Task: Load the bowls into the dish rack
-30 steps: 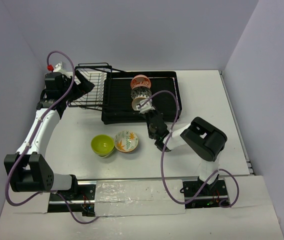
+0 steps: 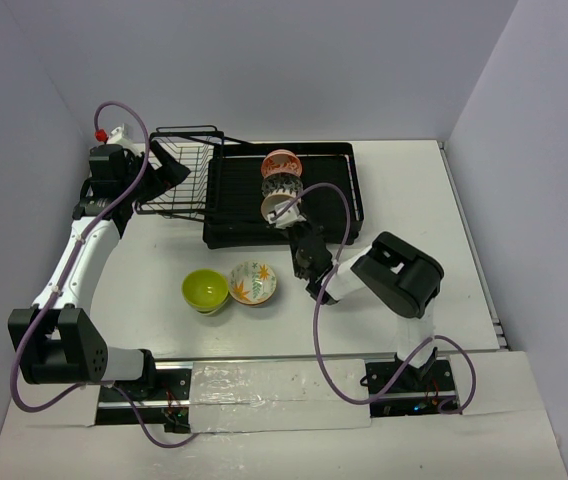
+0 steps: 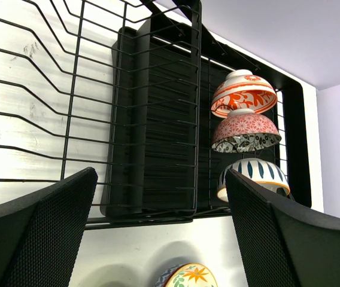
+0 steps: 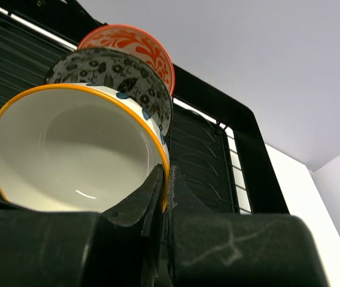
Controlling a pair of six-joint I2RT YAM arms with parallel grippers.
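Observation:
My right gripper is shut on the rim of a white bowl point(image 4: 74, 149) with orange edge and blue leaves, standing on its side at the front of the dish rack point(image 2: 234, 190). Behind it stand a patterned bowl point(image 4: 107, 69) and an orange-red bowl point(image 3: 245, 89). My left gripper is open and empty over the rack's left wire section. On the table in front of the rack sit a green bowl point(image 2: 204, 288) and a leaf-patterned bowl point(image 2: 253, 282), each apparently stacked on another.
The table point(image 2: 414, 190) is clear to the rack's right. Walls bound the back and both sides. The rack's left wire section and much of its black tray are empty.
The left arm is still.

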